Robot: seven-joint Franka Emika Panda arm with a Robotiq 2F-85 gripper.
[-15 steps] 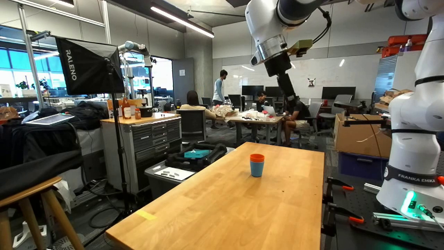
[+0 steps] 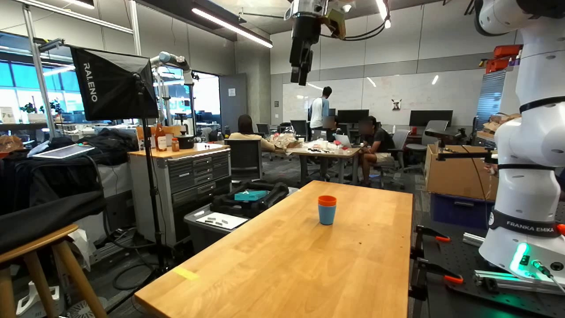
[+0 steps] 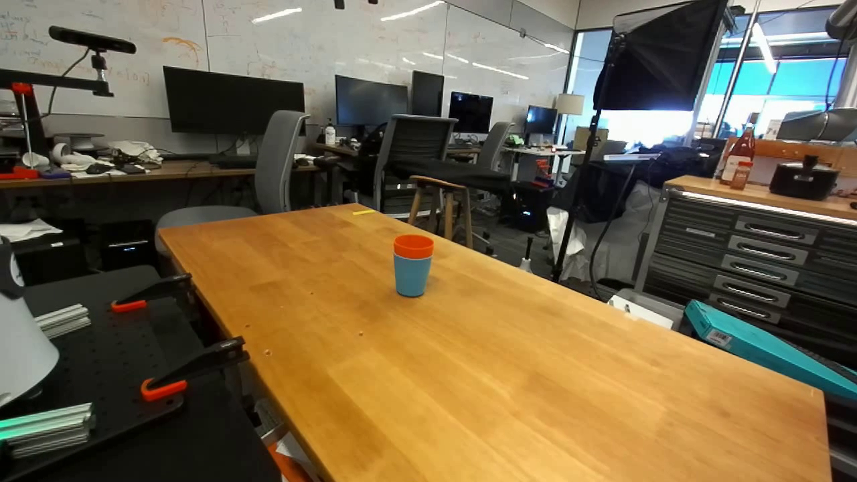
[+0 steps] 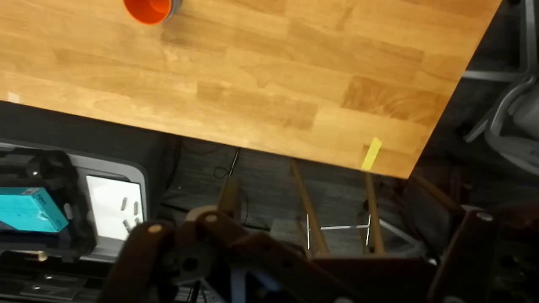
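Note:
An orange cup (image 2: 327,201) sits nested in a blue cup (image 2: 326,215), upright on the wooden table (image 2: 275,265). In the second exterior view the orange cup (image 3: 414,246) shows as a rim above the blue cup (image 3: 412,276). The wrist view catches the orange cup (image 4: 150,9) from above, cut off by the top edge. My gripper (image 2: 299,79) hangs high above the table, well clear of the cups. From the wrist, the gripper looks open, its dark fingers spread wide and nothing visible between them.
Yellow tape (image 4: 372,153) marks one table corner. Beside the table stands a grey bin (image 4: 108,222) with a teal box (image 4: 31,209) near it. A wooden stool (image 3: 439,201) and a light stand (image 2: 151,180) are off the table. Most of the tabletop is clear.
The arm has swung up and to the left in the first exterior view, taking the gripper higher. The cups have not moved. A person in the background has shifted right.

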